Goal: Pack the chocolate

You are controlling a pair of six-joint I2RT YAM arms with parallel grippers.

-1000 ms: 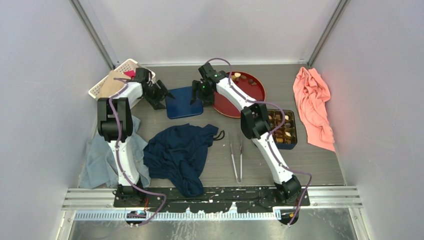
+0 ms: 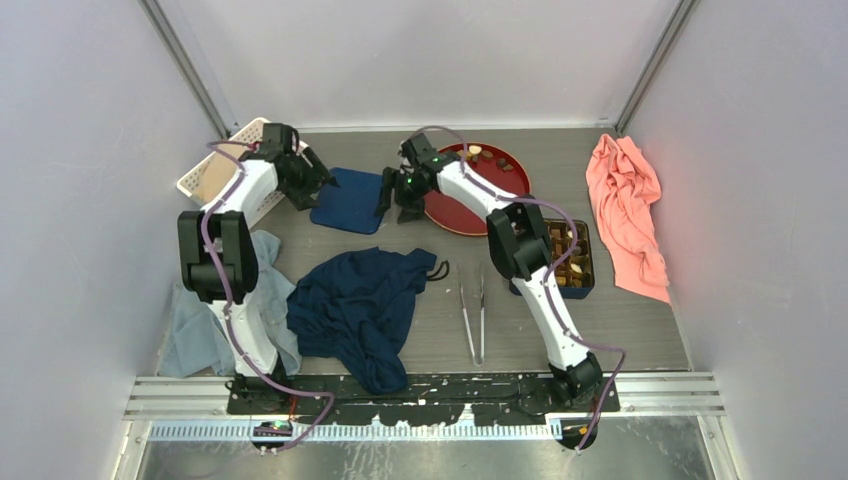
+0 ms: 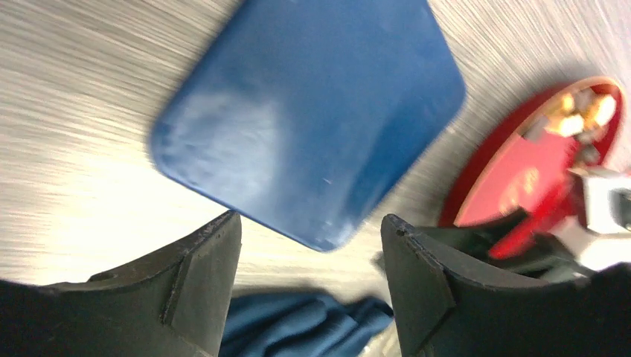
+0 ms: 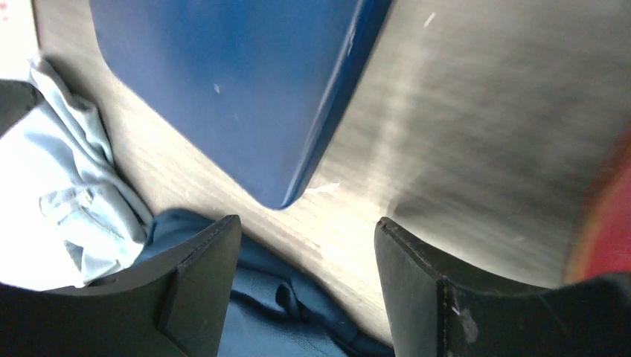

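Note:
A flat dark blue square lid (image 2: 343,200) lies on the table between the grippers. My left gripper hangs open above its near edge, nothing between its fingers. My right gripper is just off the lid's corner, fingers apart and empty. The chocolate box (image 2: 570,260), with pieces in compartments, is partly hidden under the right arm. More chocolates lie on the red round plate (image 2: 480,215) behind the right arm.
A white basket (image 2: 193,180) stands back left. Light blue cloth (image 2: 195,330) and navy cloth (image 2: 350,310) cover the front left. Tongs (image 2: 466,330) lie front centre; salmon cloth (image 2: 625,210) lies right.
Over the last second the lid has shifted left. Both grippers have since moved apart, the left one up and leftward, the right one toward the front and slightly left.

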